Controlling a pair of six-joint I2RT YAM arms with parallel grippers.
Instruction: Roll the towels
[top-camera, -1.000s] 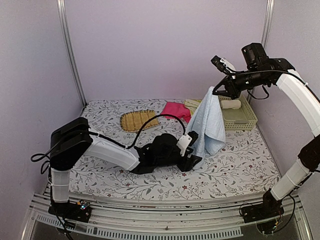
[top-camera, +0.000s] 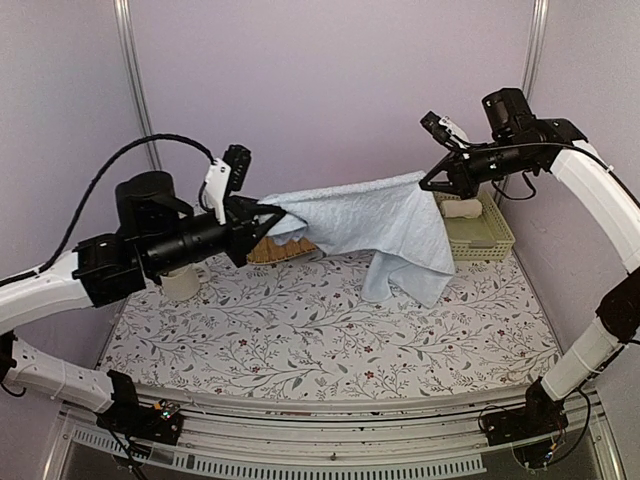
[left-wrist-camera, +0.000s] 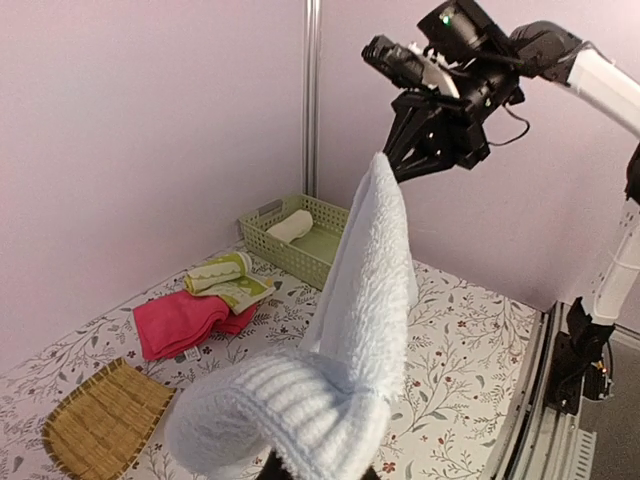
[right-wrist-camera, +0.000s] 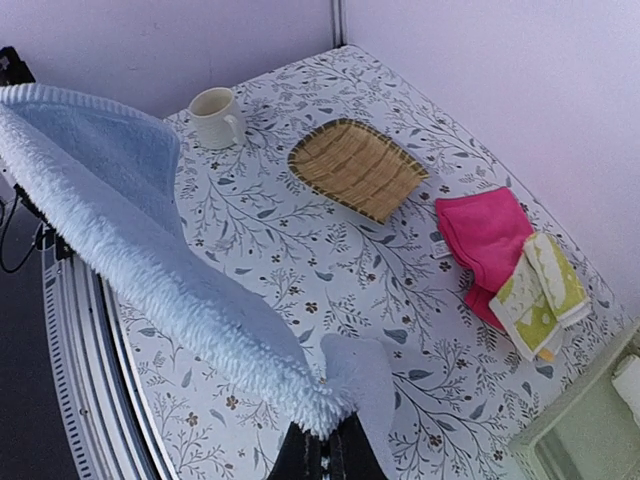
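A light blue-white towel (top-camera: 370, 222) is stretched in the air between my two grippers, its lower part drooping toward the table on the right. At its left end, my left gripper (top-camera: 282, 212) is shut on the towel's edge; a bunched fold (left-wrist-camera: 310, 410) covers most of those fingertips in the left wrist view. Higher up at the right, my right gripper (top-camera: 428, 182) is shut on another part of the towel. In the right wrist view the towel's long edge (right-wrist-camera: 190, 285) runs up and left from the right fingers.
A green basket (top-camera: 510, 240) with a rolled white towel (left-wrist-camera: 291, 226) stands at the back right. Pink (left-wrist-camera: 175, 322) and green-white (left-wrist-camera: 220, 270) towels lie beside it. A woven tray (right-wrist-camera: 350, 165) and white mug (right-wrist-camera: 217, 118) are farther left. The front table is clear.
My left gripper has risen from near the table and swung left, drawing its end of the towel out sideways. The right arm looks almost still, keeping its hold.
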